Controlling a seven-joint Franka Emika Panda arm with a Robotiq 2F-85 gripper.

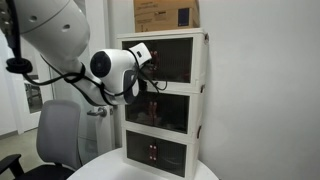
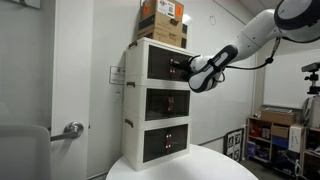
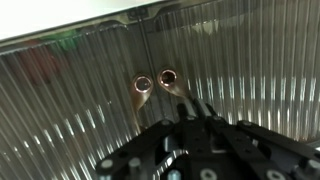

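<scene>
A white cabinet of three stacked units, each with dark double doors, stands on a round white table. My gripper is at the top unit's doors, its dark fingers shut with nothing seen between them. In the wrist view the ribbed, see-through doors appear closed, meeting at a dark seam. A left handle and a right handle, both copper-coloured, flank that seam. The fingertips are close to the lower end of the right handle; whether they touch it I cannot tell. The arm hides part of the top unit outside.
Cardboard boxes rest on top of the cabinet. A grey office chair stands left of the table. Beyond the cabinet is a shelf with boxes. The tabletop in front is bare.
</scene>
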